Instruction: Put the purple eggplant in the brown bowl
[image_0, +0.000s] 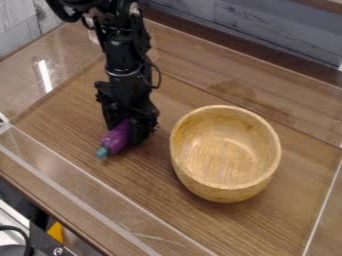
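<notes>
The purple eggplant (118, 137) lies on the wooden table left of the bowl, its teal stem end toward the front left. Right over it is my black gripper (130, 128), low at the table, its fingers hiding the eggplant's upper part. One finger appears at each side of the eggplant, but whether they press on it cannot be made out. The brown bowl (225, 187), light tan inside, stands upright to the right, with no object visible in it.
Bare wooden table (174, 235) stretches in front of the bowl and to the right. A pale wall (287, 30) runs along the back. Dark cables and a yellow item (56, 232) lie beyond the table's left front edge.
</notes>
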